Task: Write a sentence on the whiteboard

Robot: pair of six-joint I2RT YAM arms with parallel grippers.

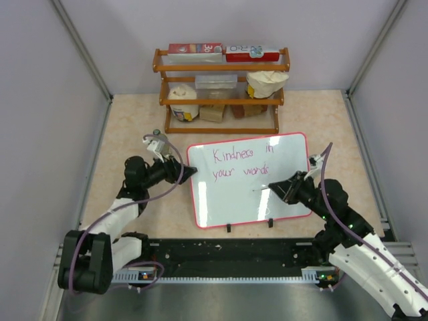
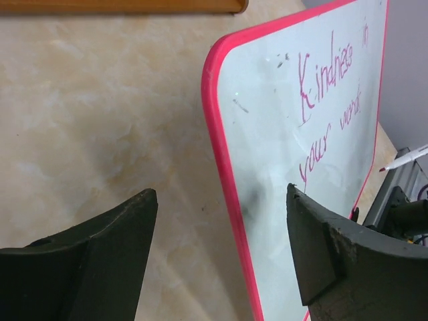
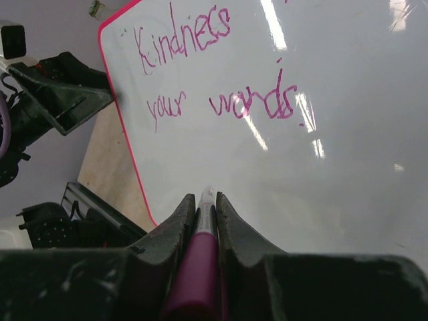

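A whiteboard (image 1: pixel 227 197) with a red rim lies on the table, bearing "Kindness in your words" (image 1: pixel 241 163) in red handwriting. At its left edge is my left gripper (image 1: pixel 186 172); the left wrist view shows its fingers (image 2: pixel 331 257) wide apart, the red rim passing between them with gaps at both sides. My right gripper is shut on a marker (image 3: pixel 200 264) with a dark red body and pale tip section. In the left wrist view the marker's tip (image 2: pixel 384 169) appears clear of the board, below the writing.
A wooden shelf (image 1: pixel 224 102) with boxes and bags stands behind the board. Two black clips (image 1: pixel 229 228) sit along the board's lower edge. Bare table (image 1: pixel 124 130) shows at the left and right.
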